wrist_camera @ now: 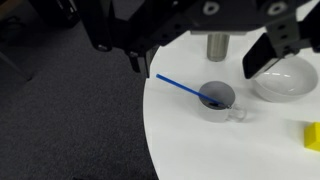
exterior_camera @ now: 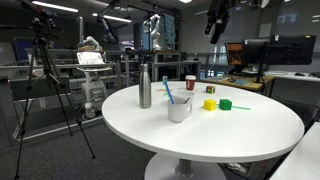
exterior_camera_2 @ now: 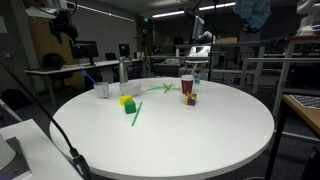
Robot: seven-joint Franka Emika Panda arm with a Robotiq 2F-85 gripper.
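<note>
My gripper point(exterior_camera: 215, 28) hangs high above the right rear of the round table in exterior view 1, its fingers open. In the wrist view the fingers stand wide apart, with nothing held between them. Below them on the white table point(wrist_camera: 190, 150) sits a grey-white mug point(wrist_camera: 214, 108), handle toward the right. A blue stick point(wrist_camera: 180, 86) leans out of it, one end inside. A white bowl point(wrist_camera: 285, 80) lies beside the mug, partly covered by a finger. Beyond the mug a metal bottle point(wrist_camera: 217, 46) shows in part.
A yellow cube point(exterior_camera: 210, 104), a green cube point(exterior_camera: 225, 104) and green sticks point(exterior_camera_2: 138, 116) lie on the table. A red cup point(exterior_camera_2: 187, 84) and a small multicoloured cube point(exterior_camera_2: 191, 100) stand farther off. The tabletop's near part is bare.
</note>
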